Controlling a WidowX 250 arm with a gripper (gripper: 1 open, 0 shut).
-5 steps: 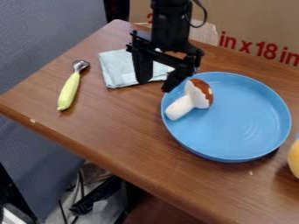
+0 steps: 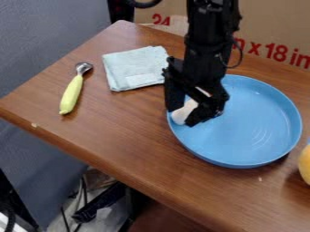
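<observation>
The black gripper (image 2: 191, 101) is low over the left half of the blue plate (image 2: 255, 136), directly on top of a white toy (image 2: 183, 114), most of which it hides; only a pale end shows at its lower left. Whether the fingers are open or closed on the toy cannot be seen clearly.
A folded pale cloth (image 2: 133, 67) lies left of the arm, and a scoop with a yellow-green handle (image 2: 72, 93) at the table's left. A yellow round object (image 2: 304, 165) is cut off at the right edge. A cardboard box (image 2: 273, 32) stands behind. The front of the wooden table (image 2: 145, 159) is clear.
The gripper has moved down and to the right from above the cloth onto the white toy on the plate, which it now largely covers.
</observation>
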